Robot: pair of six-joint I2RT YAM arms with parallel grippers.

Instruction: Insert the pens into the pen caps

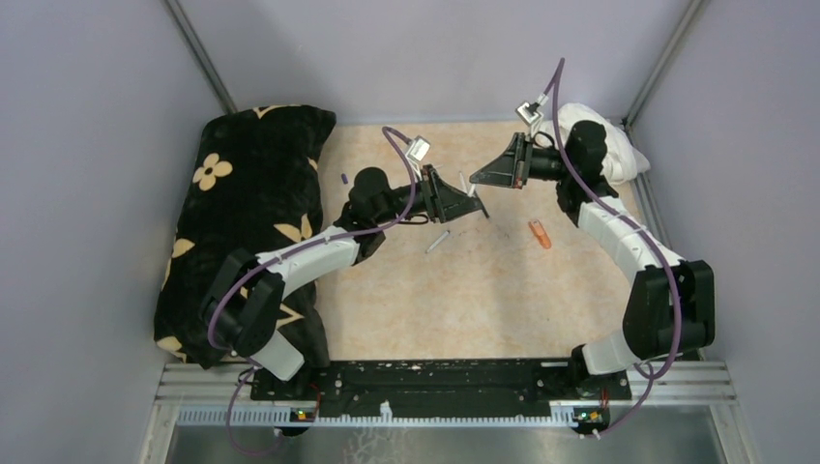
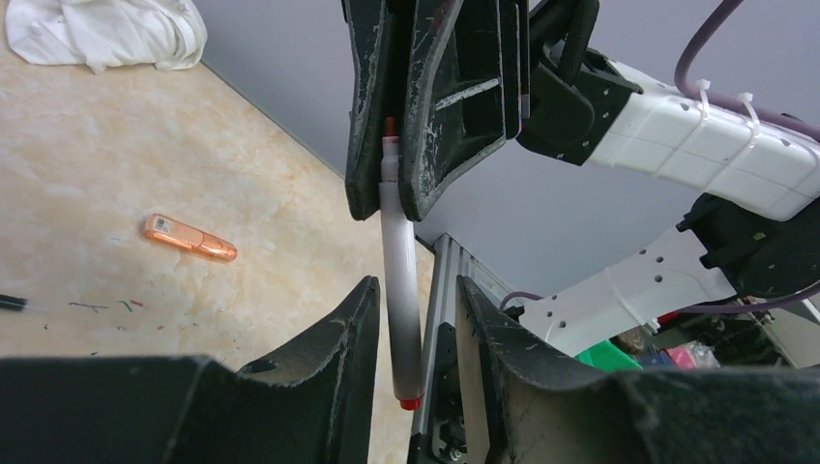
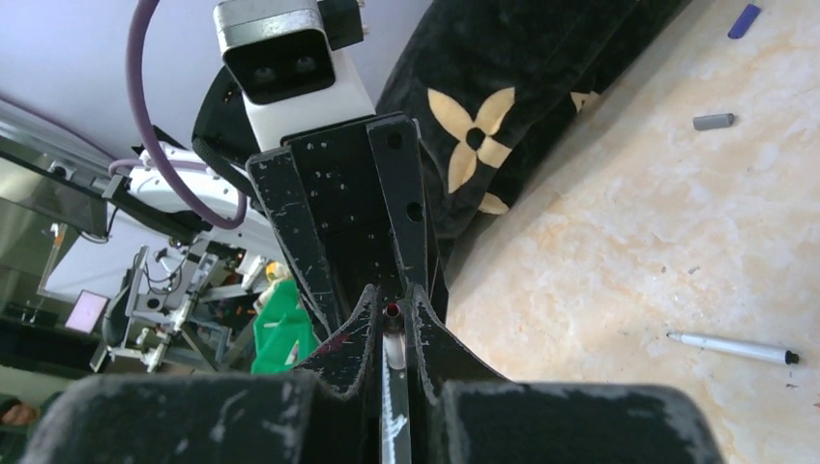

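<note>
Above the mid table, my right gripper is shut on an upright white pen (image 2: 399,280) with a red end at the bottom. My left gripper stands open around the pen's lower part, its fingertips apart from it on either side. In the right wrist view, a white pen (image 3: 735,348) lies on the table, with a grey cap (image 3: 713,122) and a blue cap (image 3: 744,21) farther back.
An orange marker (image 1: 540,234) and a dark pen (image 1: 485,208) lie on the table (image 1: 435,309). A black flowered cushion (image 1: 232,203) fills the left side, a white cloth (image 1: 619,145) the back right.
</note>
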